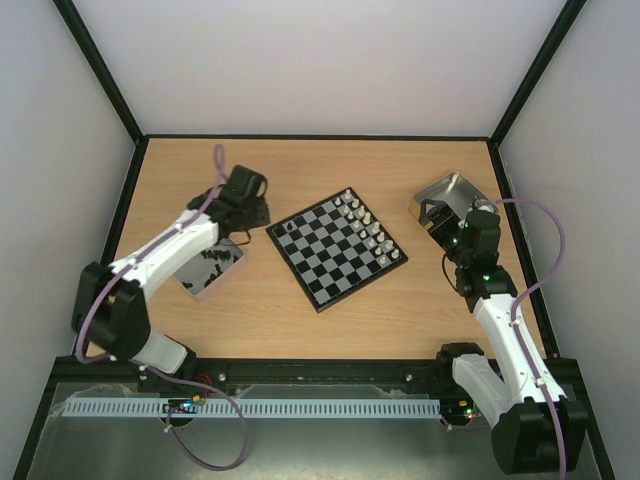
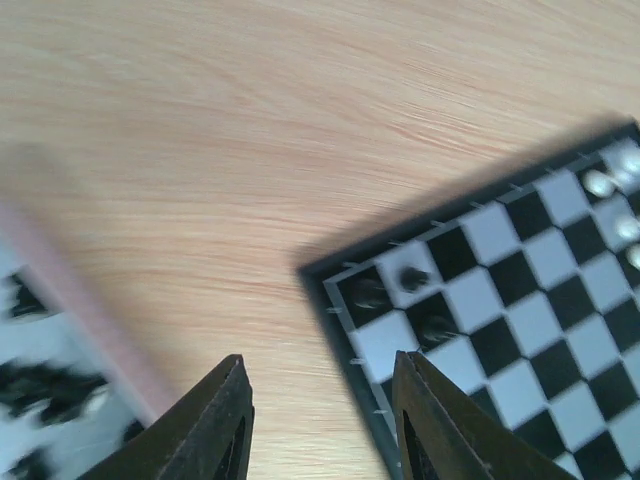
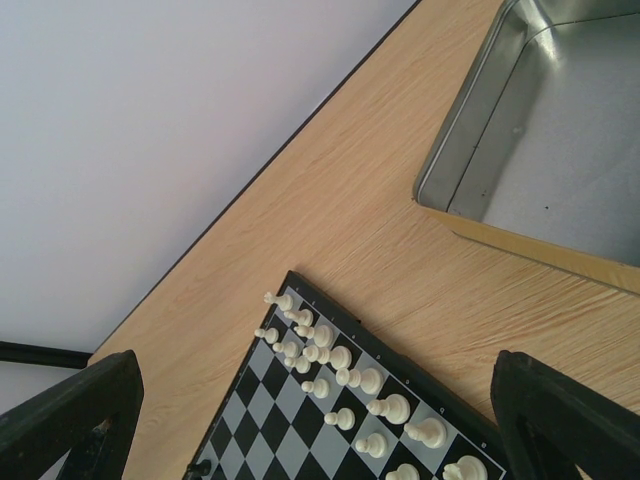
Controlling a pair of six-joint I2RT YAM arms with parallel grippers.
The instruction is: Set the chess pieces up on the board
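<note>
The chessboard [image 1: 336, 262] lies mid-table, white pieces [image 3: 370, 381] standing in rows along its right side. A few dark pieces [image 2: 437, 331] stand at its left corner. The pink-rimmed tray [image 2: 75, 300] holds more dark pieces, blurred in the left wrist view. My left gripper is open, empty, over the table between tray and board. My right gripper stands open and empty near the steel tray, looking toward the board.
A steel tray [image 3: 560, 120] in a cardboard-coloured surround sits at the back right. The table is bare behind and in front of the board. Walls border the table.
</note>
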